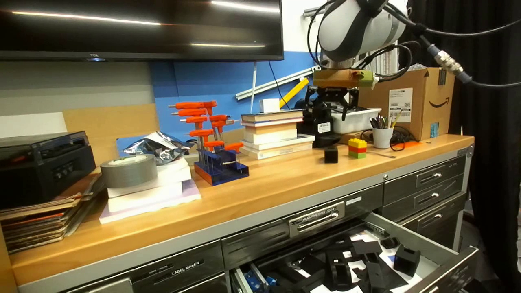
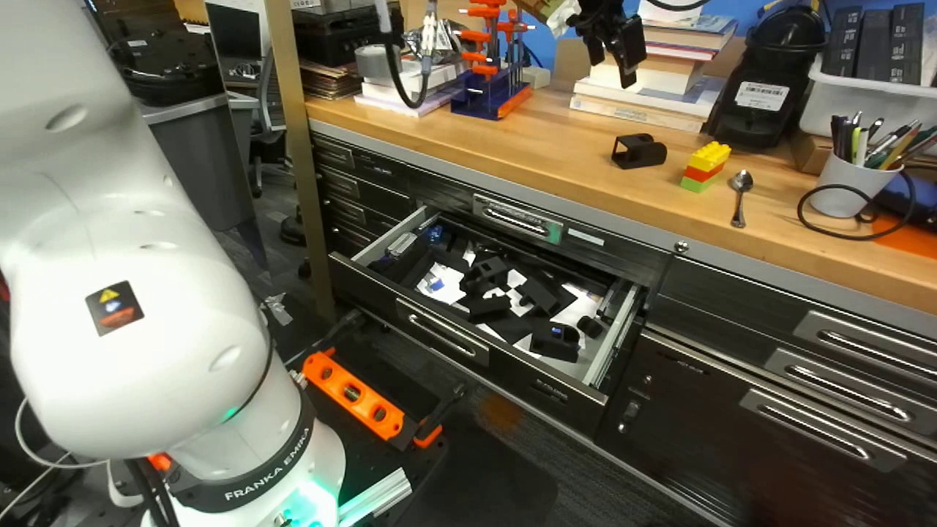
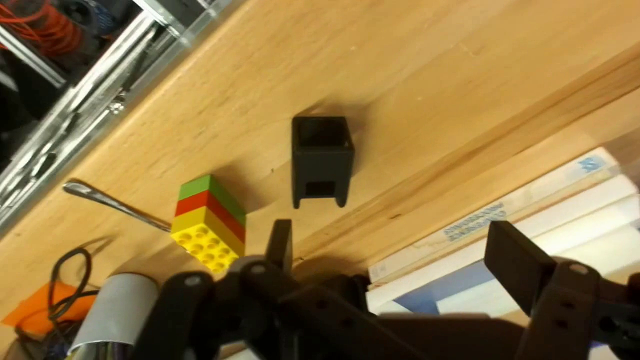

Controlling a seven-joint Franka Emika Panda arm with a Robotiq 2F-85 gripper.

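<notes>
A small black hollow part (image 3: 322, 159) lies on the wooden bench top, with two prongs at one end. It shows as a dark block (image 1: 331, 155) in exterior view 1 and as an open-ended piece (image 2: 638, 151) in exterior view 2. My gripper is open above the bench, its fingers well apart and nothing held between them. In exterior view 1 the gripper (image 1: 335, 105) hangs higher than the black part, near the stacked books. Beside the black part stands a yellow, red and green brick stack (image 3: 210, 225).
An open drawer (image 2: 492, 290) holds several black parts and white papers. Books (image 1: 273, 134) are stacked close to the gripper. A spoon (image 2: 740, 197) and a white pen cup (image 2: 850, 183) lie to the right. Bare bench stretches left of the black part.
</notes>
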